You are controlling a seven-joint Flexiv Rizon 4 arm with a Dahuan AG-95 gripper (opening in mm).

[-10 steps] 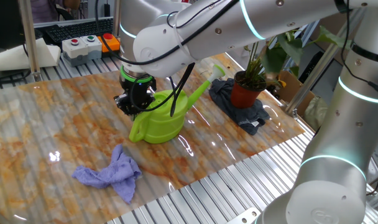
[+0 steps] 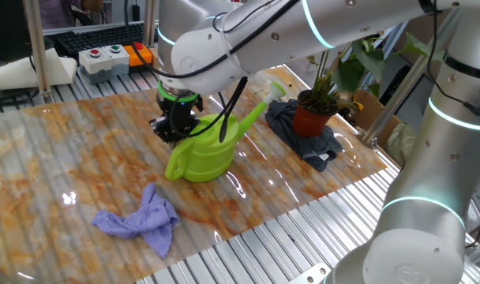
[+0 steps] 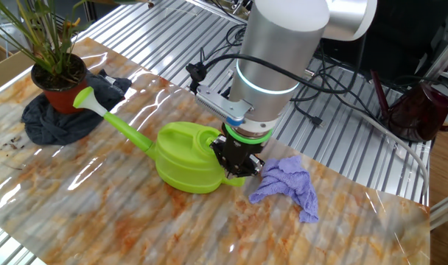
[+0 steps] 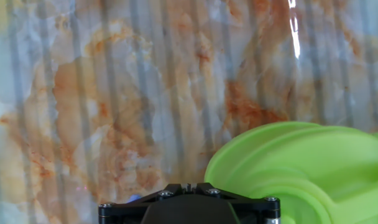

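A lime-green watering can (image 2: pixel 207 158) stands upright on the marbled sheet, its spout toward the potted plant. My black gripper (image 2: pixel 174 131) points down at the can's rear handle side, close by its top opening. From the other side, the gripper (image 3: pixel 239 160) overlaps the rear of the watering can (image 3: pixel 186 163). Part of the can (image 4: pixel 288 149) fills the lower right of the wrist view, beside the black linkage. The fingertips are hidden in every view, so neither whether the gripper is open or shut nor contact with the handle can be made out.
A crumpled purple cloth (image 2: pixel 145 220) lies near the can's handle side. The potted plant (image 2: pixel 309 120) stands on a dark cloth (image 2: pixel 325 145) beyond the spout. A dark red kettle (image 3: pixel 418 110) is off the sheet. Bare sheet lies left of the can in exterior view 1.
My gripper has shifted slightly right in exterior view 1, toward the watering can. The can, the purple cloth and the plant have stayed in place.
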